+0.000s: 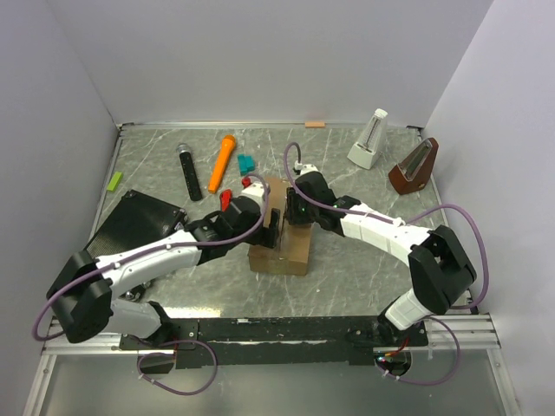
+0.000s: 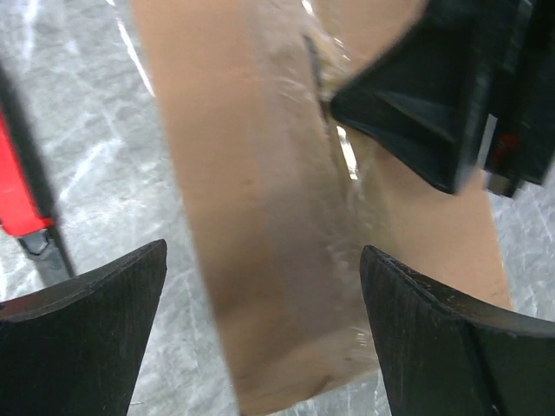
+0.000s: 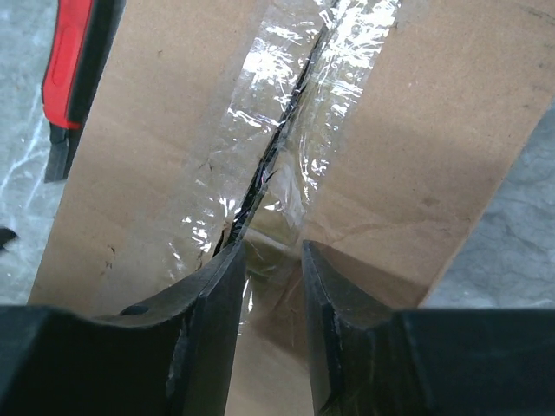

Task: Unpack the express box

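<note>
The taped cardboard box (image 1: 279, 264) lies mid-table, its clear tape split along a dark seam (image 3: 264, 169) down the middle. My left gripper (image 1: 267, 227) hangs over the box's left part, its fingers wide apart, with cardboard and tape below them in the left wrist view. My right gripper (image 1: 293, 208) is on the top at the seam; in the right wrist view its fingertips (image 3: 314, 260) sit slightly apart on the tape, and whether anything is between them cannot be told.
A red box cutter (image 3: 68, 69) lies left of the box. An orange microphone (image 1: 222, 160), black microphone (image 1: 189, 173), two metronomes (image 1: 368, 139) (image 1: 414, 169) and a black laptop-like pad (image 1: 130, 230) surround it. The front-right table is clear.
</note>
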